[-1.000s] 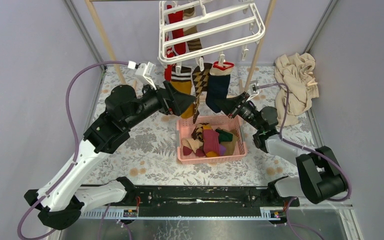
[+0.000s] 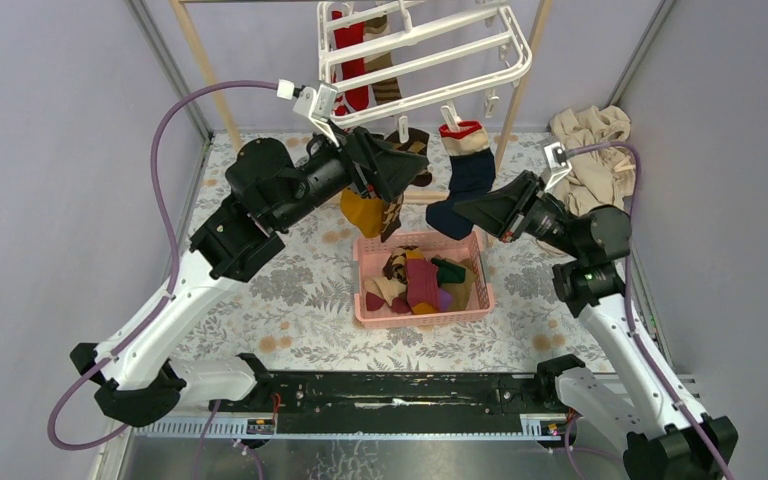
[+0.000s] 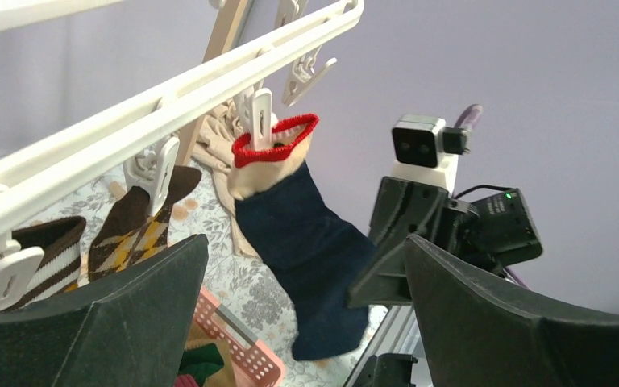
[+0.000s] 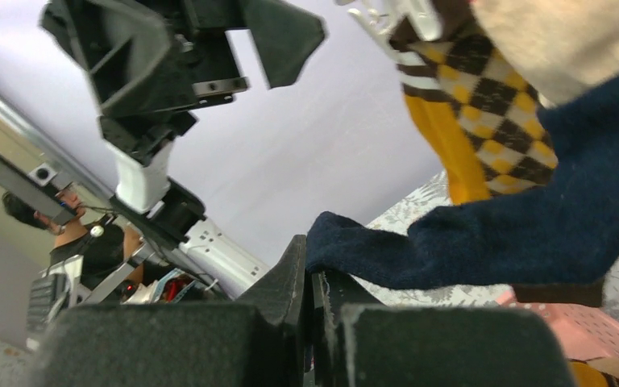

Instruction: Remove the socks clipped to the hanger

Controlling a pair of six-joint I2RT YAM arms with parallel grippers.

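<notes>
A navy sock [image 2: 468, 177] with a cream and red cuff hangs by its cuff from a clip of the white hanger [image 2: 430, 65]. My right gripper is shut on the toe of this sock, which stretches up toward the clip. Open and empty, my left gripper is near the hanger's front bar, with the sock and its white clip [image 3: 259, 117] farther off between its fingers in view. A checked sock [image 4: 496, 105] and a yellow-banded sock [image 2: 362, 212] still hang beside it. Red socks [image 2: 350, 60] hang toward the back.
Below the hanger a pink basket [image 2: 360, 262] holds several loose socks. A beige cloth [image 2: 590, 140] lies at the back right. Wooden poles [image 2: 210, 75] stand on either side of the hanger. Patterned floor around the basket is clear.
My right gripper has moved right and a little toward the camera, drawing the navy sock aslant. The left gripper has risen and gone right, now covering part of the yellow-banded sock.
</notes>
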